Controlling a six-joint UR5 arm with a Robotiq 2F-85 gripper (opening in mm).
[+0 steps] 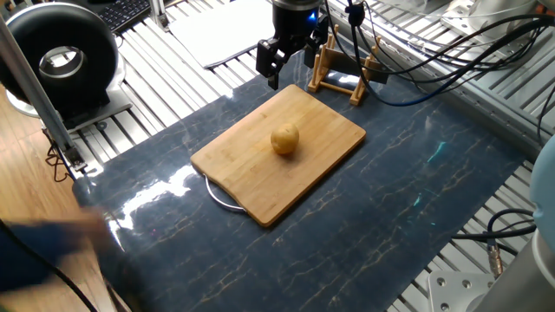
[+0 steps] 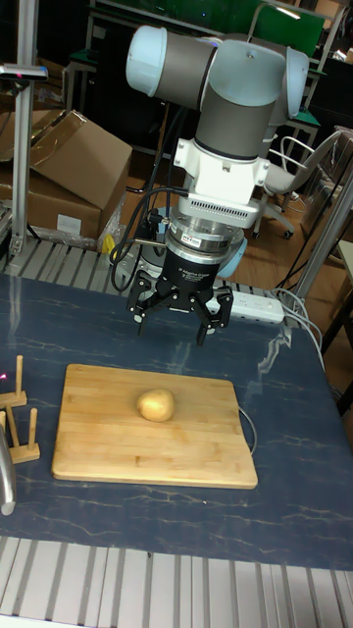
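Note:
A round yellow-brown potato (image 1: pixel 284 139) rests on a wooden cutting board (image 1: pixel 247 160), near the middle of its surface. The other exterior view shows the same potato (image 2: pixel 156 405) on the board (image 2: pixel 94 440), with bare wood all around it. My black gripper (image 2: pixel 173 329) hangs above the table behind the board's far edge, pointing down. Its fingers are spread, and nothing shows between them. From the first exterior view, the gripper (image 1: pixel 291 74) is seen beyond the board, apart from the potato and close to a wooden rack (image 1: pixel 356 94).
The rack holds a dark flat object. A metal handle (image 1: pixel 224 204) sticks out from one board end. A blurred arm (image 1: pixel 52 247), apparently a person's, reaches in at the left edge. Dark marbled cloth (image 1: pixel 347 225) lies bare around the board. Black cables (image 1: pixel 451 74) loop near the rack.

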